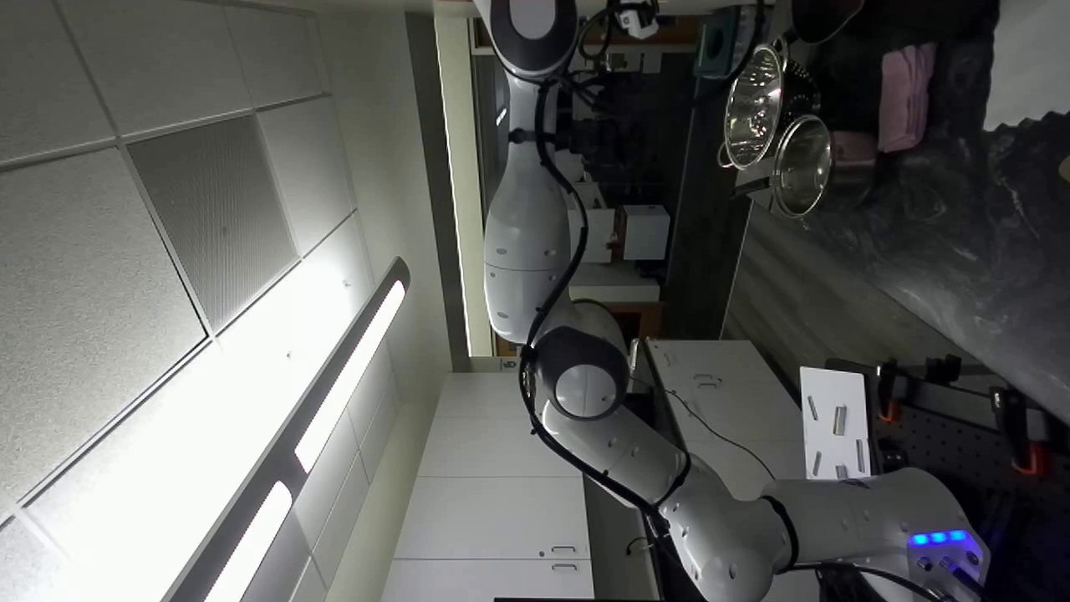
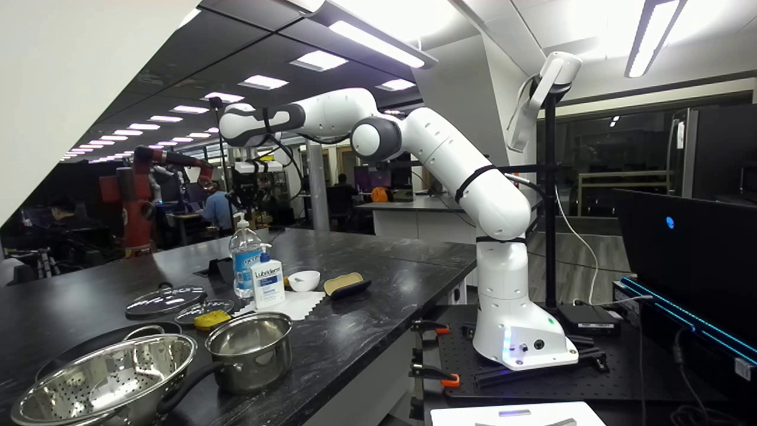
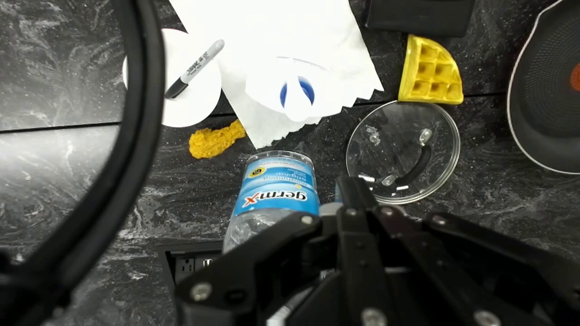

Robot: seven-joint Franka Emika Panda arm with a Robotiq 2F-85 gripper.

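Observation:
My gripper is shut, and nothing shows between its fingers. In exterior view 2 it hangs above the counter, over the area of the clear germ-x pump bottle (image 2: 245, 262). That bottle's blue label (image 3: 280, 184) is visible in the wrist view, while its lower part in that picture is covered by the gripper. A white lotion bottle (image 2: 269, 284) stands upright close by on white paper (image 2: 301, 304). Whether the gripper touches the germ-x pump is not clear.
A glass lid (image 3: 402, 152), a yellow waffle piece (image 3: 432, 73) and a dark pan (image 3: 549, 92) lie on one side. A marker (image 3: 194, 69) rests across a white bowl (image 3: 187, 108). A colander (image 2: 106, 380) and a steel pot (image 2: 252, 351) occupy the counter's near end.

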